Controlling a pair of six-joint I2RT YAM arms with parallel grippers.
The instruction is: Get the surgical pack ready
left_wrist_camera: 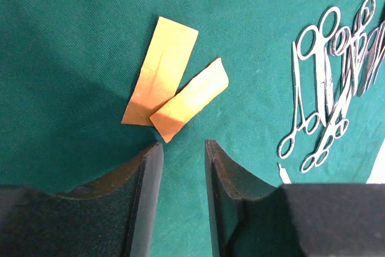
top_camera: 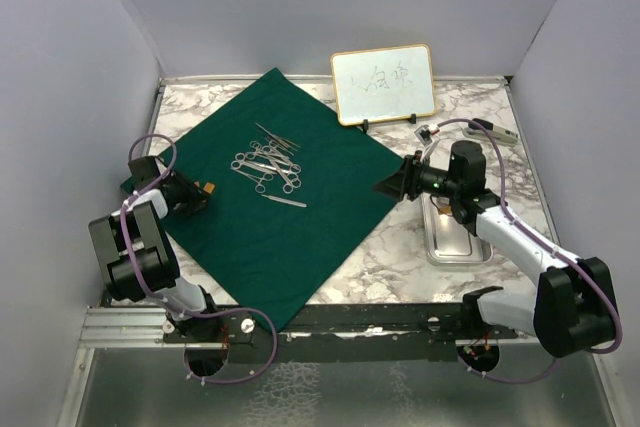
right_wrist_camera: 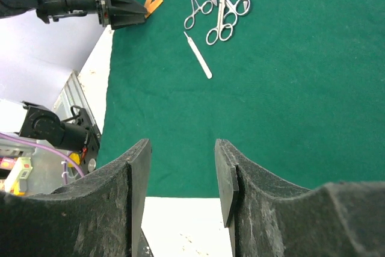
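Note:
A green cloth [top_camera: 250,267] covers much of the table. Two orange strips [left_wrist_camera: 159,64] lie on it at the left, just beyond my left gripper, whose fingers stand apart with nothing between them. Scissors and clamps [top_camera: 270,162] lie in a cluster at the middle, tweezers [top_camera: 278,139] behind, a scalpel handle [right_wrist_camera: 200,58] in front. My right gripper hangs open over the cloth's right side, empty.
A steel tray [top_camera: 460,257] sits at the right under my right arm, partly hidden. A whiteboard [top_camera: 383,85] stands at the back. The cloth's front part is clear.

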